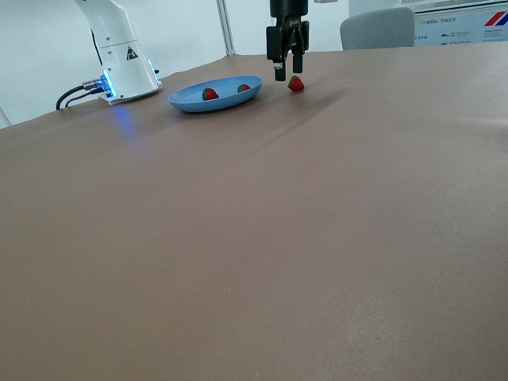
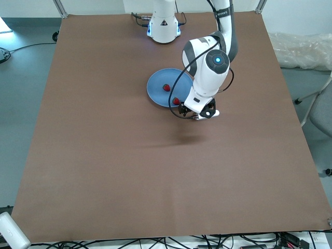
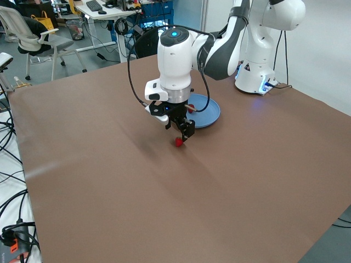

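My black gripper (image 1: pixel 287 70) points down with its fingers apart, open, just above and beside a loose strawberry (image 1: pixel 296 83) on the brown table; in the right view the strawberry (image 3: pixel 179 142) shows just at the fingertips. The blue plate (image 2: pixel 155 83) holds two strawberries, one (image 2: pixel 166 87) toward the middle and one (image 2: pixel 176 101) near the edge. In the left view my gripper (image 2: pixel 197 111) hides the loose strawberry.
The white robot base (image 2: pixel 163 28) with cables stands behind the plate. The table (image 2: pixel 171 176) is clear elsewhere. A grey chair (image 2: pixel 321 111) stands off the table's right side.
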